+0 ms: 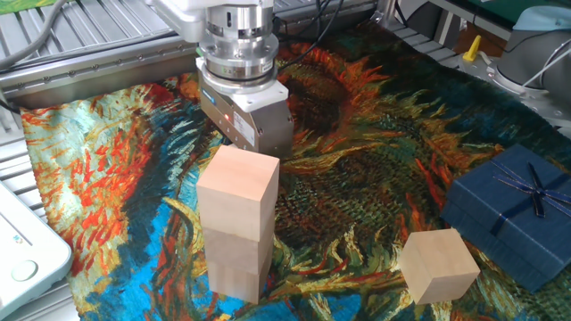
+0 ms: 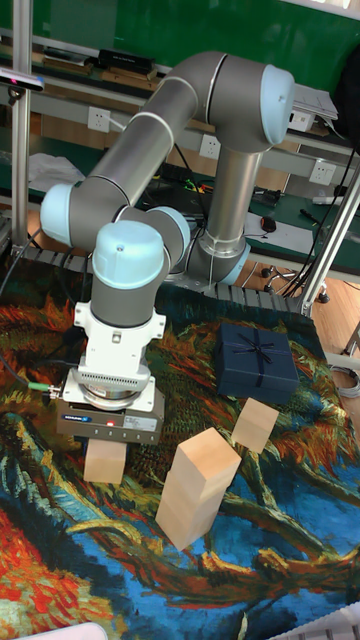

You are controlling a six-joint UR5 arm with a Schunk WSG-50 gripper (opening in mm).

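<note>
In exterior view 3, my gripper (image 2: 109, 427) hangs directly over a pale wooden block (image 2: 104, 463), whose upper part its body covers. Its fingers are hidden, so whether they are around the block does not show. From exterior view 2, the gripper body (image 1: 248, 122) appears behind an upright stack of wooden blocks (image 1: 236, 201), which screens its lower end and that block. The stack stands tall and nearly straight, with visible seams. Another wooden block (image 1: 439, 266) rests alone on the cloth, right of the stack in this view.
A dark blue gift box (image 1: 513, 209) with a ribbon bow sits beside the lone block. Painted cloth (image 1: 357, 160) covers the table, with clear room around its middle. A white device (image 1: 27, 250) stands at the left edge in exterior view 2.
</note>
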